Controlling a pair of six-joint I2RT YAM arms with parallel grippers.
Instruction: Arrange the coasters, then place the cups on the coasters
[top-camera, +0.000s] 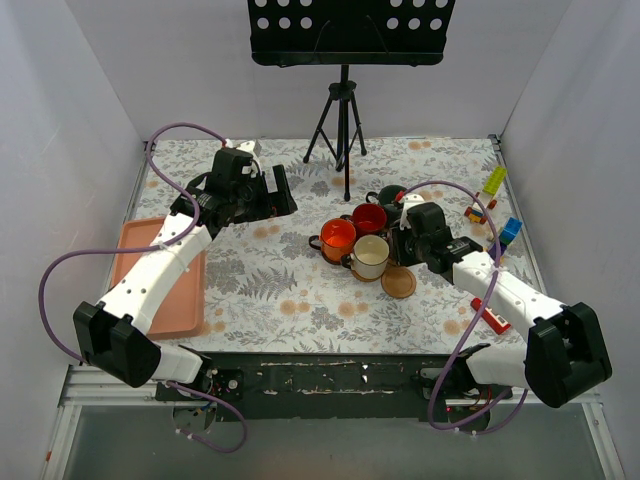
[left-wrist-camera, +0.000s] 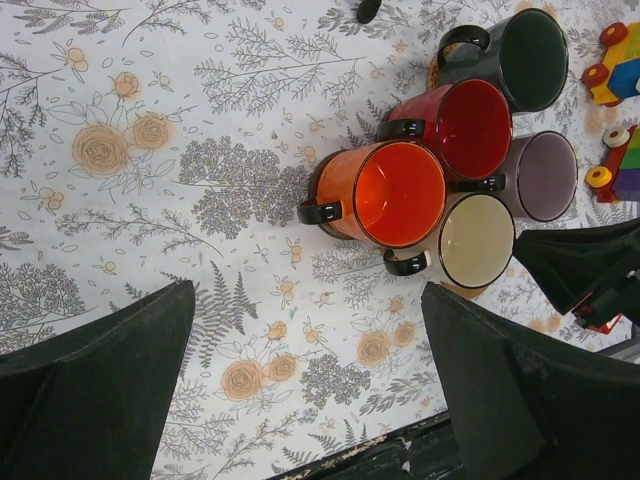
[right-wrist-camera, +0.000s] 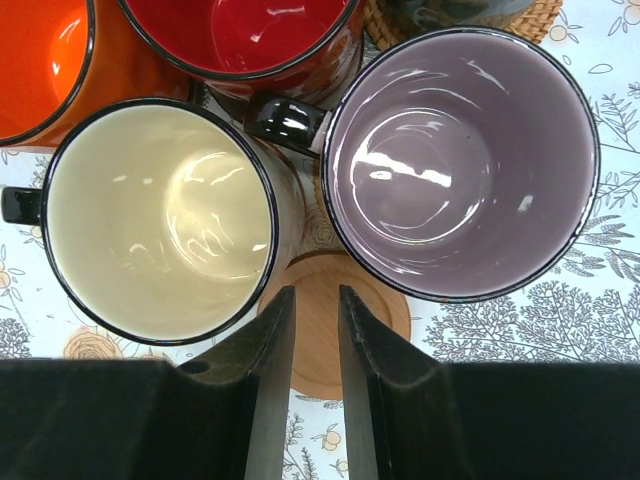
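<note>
A bare round wooden coaster (top-camera: 398, 282) lies at the front of the cup cluster. Behind it stands the mauve cup (right-wrist-camera: 460, 165), upright, its handle toward the red cup (top-camera: 369, 217). The cream cup (top-camera: 369, 257) and orange cup (top-camera: 337, 237) stand to the left, the dark green cup (top-camera: 391, 198) at the back. In the right wrist view my right gripper is partly open over the coaster and the gap between the cream and mauve cups; its fingers hold nothing. Above the left part of the table my left gripper (top-camera: 277, 191) is open and empty.
An orange tray (top-camera: 178, 300) lies at the left edge. Toy blocks (top-camera: 508, 232) and a red toy (top-camera: 491, 316) line the right side. A black stand (top-camera: 344, 90) rises at the back. Centre-left table is clear.
</note>
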